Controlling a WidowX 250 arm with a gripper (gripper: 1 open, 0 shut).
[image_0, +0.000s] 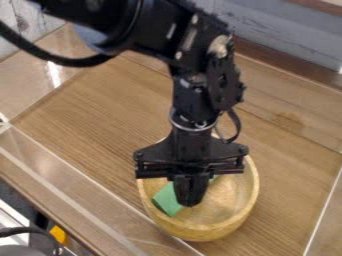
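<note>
A round tan wooden bowl (221, 215) sits near the front of the wooden table, with a green block (168, 199) lying inside it. The black gripper (190, 188) is over the bowl, pointing down just right of and above the green block, partly hiding it. Its fingertips appear close together, with nothing visible held between them; whether it touches the block cannot be told.
The wooden table (94, 120) is clear behind and to the sides of the bowl. Clear walls run along its edges, and a pale panel (287, 40) stands at the back. A cable hangs at the front left corner.
</note>
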